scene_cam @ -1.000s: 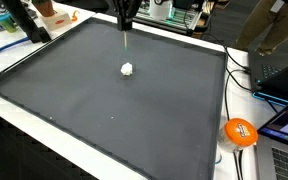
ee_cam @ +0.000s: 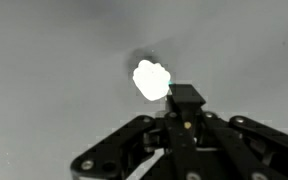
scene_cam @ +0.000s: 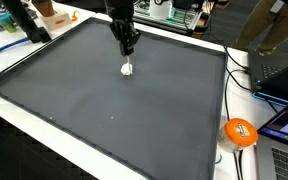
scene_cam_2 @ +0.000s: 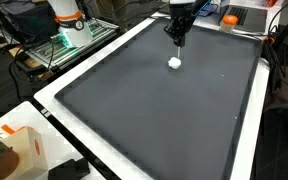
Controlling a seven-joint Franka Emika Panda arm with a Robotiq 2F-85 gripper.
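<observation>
A small white lump (scene_cam: 126,70), soft-looking with a bumpy outline, lies on the dark grey board (scene_cam: 134,120). Right above it is my gripper (scene_cam: 127,47), pointing down with a thin stick (scene_cam_2: 178,52) held in its fingers; the stick's lower end reaches the lump or stops just short of it, which I cannot tell. In the wrist view the white lump (ee_cam: 151,80) sits just beyond the black fingers (ee_cam: 185,97), whose tips are together. From that angle the fingers hide most of the stick.
An orange-topped container (scene_cam: 238,133) stands on the right rim. Cables and a laptop (scene_cam: 274,85) lie off to the right. Most of the board around the lump is bare.
My gripper has come down toward the white lump, bringing the stick's lower end to it. The lump lies where it was.
</observation>
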